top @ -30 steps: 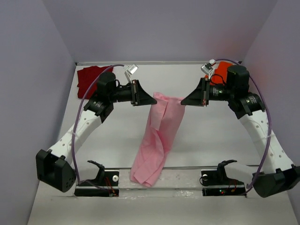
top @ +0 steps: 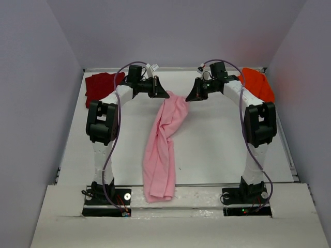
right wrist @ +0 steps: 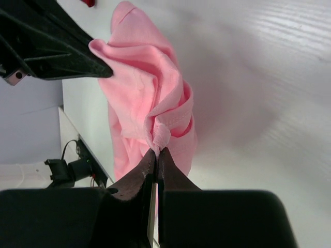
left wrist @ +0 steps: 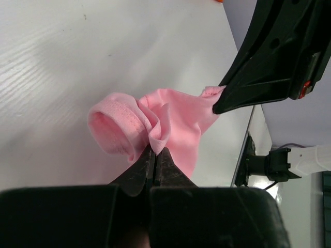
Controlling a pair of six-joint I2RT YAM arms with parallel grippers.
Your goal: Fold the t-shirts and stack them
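Observation:
A pink t-shirt [top: 160, 147] runs long and crumpled down the middle of the table, its lower part hanging over the front edge. Its far end is pinched at two points: my left gripper [top: 167, 96] is shut on the upper-left corner, and my right gripper [top: 187, 99] is shut on the upper-right one. In the left wrist view the cloth [left wrist: 176, 119] bunches at the fingertips. In the right wrist view it falls in loose folds [right wrist: 134, 98] below the tips.
A dark red shirt [top: 98, 88] lies at the back left and an orange one [top: 261, 88] at the back right, each beside an arm. The white table [top: 212, 150] is bare on either side of the pink cloth.
Both grippers have moved toward the back of the table and closer together, carrying the pink shirt's end, which now bunches and lies lower. The arms appear lowered.

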